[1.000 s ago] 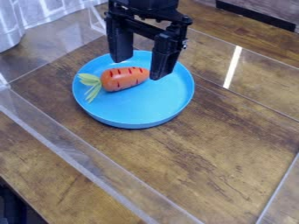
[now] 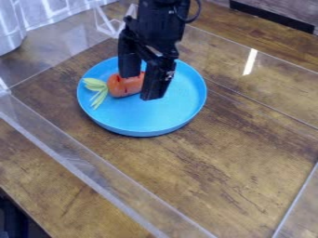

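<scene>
A toy carrot [image 2: 122, 84] with pale green leaves lies on a round blue plate [image 2: 166, 113]. My black gripper [image 2: 139, 71] reaches down from the top over the plate, open, with its fingers around and above the carrot's right part, which it partly hides. Whether it touches the carrot I cannot tell.
The wooden table [image 2: 230, 177] is clear to the right and in front. Clear plastic edges run along the left, with a transparent object at the upper left corner.
My gripper has turned and come lower over the plate, its fingers now closer around the carrot. The carrot and plate look much the same.
</scene>
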